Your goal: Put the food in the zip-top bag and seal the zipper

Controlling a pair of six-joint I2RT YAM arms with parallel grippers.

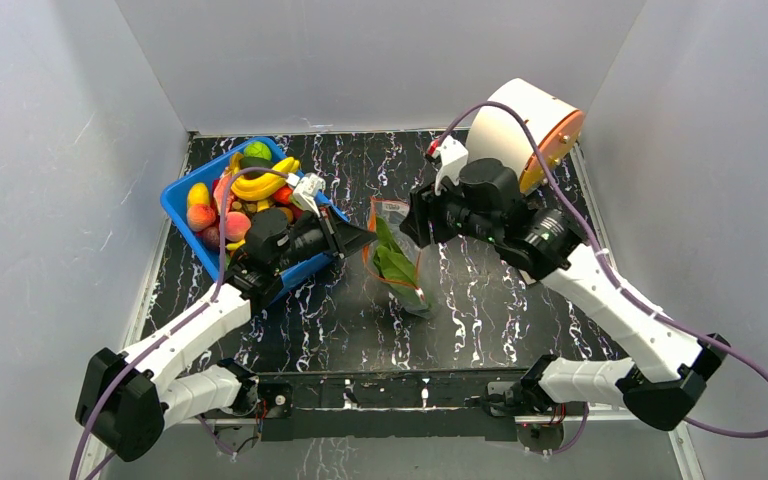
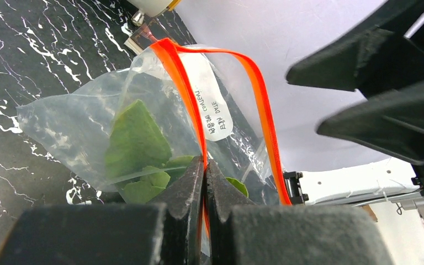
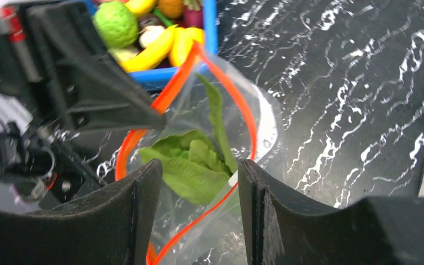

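Note:
A clear zip bag (image 1: 400, 280) with orange zipper edges stands on the marble surface, green leafy food (image 3: 193, 171) inside and its mouth gaping. My left gripper (image 1: 368, 236) is shut at the bag's left rim; in its own view the orange strip (image 2: 185, 88) runs to the fingertips, though whether it is pinched I cannot tell. My right gripper (image 1: 417, 228) is open, above the bag's right side, its fingers either side of the near zipper edge in the right wrist view.
A blue bin (image 1: 175, 200) of mixed fruit and vegetables is at the left. A white drum (image 1: 510, 130) lies at the back right. Grey walls surround the surface; the middle back is clear.

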